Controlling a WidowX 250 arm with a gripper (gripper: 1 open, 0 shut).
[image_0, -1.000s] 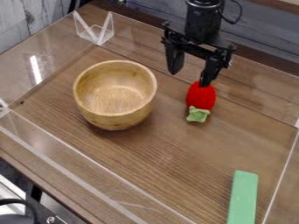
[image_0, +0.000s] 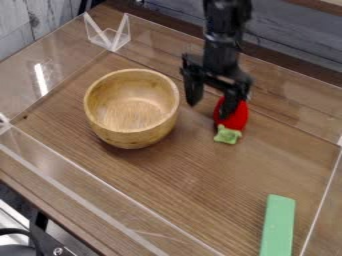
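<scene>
My black gripper (image_0: 211, 82) reaches down from the top centre over the table, its fingers apart and blurred, above and just left of a red strawberry-like toy (image_0: 231, 116) with a green top (image_0: 229, 135). A wooden bowl (image_0: 131, 107) sits to the left. I cannot tell whether a fingertip touches the red toy.
A green block (image_0: 279, 228) lies at the lower right. A clear plastic object (image_0: 110, 32) stands at the upper left. Dark cables (image_0: 24, 245) are at the bottom left corner. The lower middle of the table is clear.
The gripper has moved a little left and is now blurred. The red toy and bowl stay in about the same places.
</scene>
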